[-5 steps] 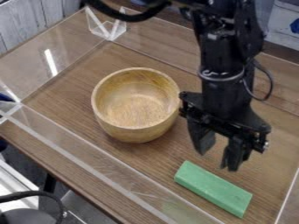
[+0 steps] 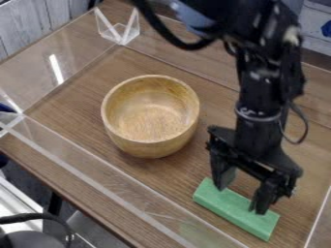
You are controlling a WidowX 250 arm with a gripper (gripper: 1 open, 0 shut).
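A black robot arm reaches down from the top centre to my gripper, which is low over the near end of the table, its dark fingers open. It hovers at the upper edge of a green rectangular block lying flat at the lower right; whether it touches the block I cannot tell. I see nothing clearly held.
A round tan wooden bowl sits left of the arm. A small clear object stands at the upper left. Dark cables show at the lower left. The wooden table is mostly free at the left and back.
My gripper has moved down toward the green block compared with about a second ago, when it was farther above it. The bowl and block stay where they were.
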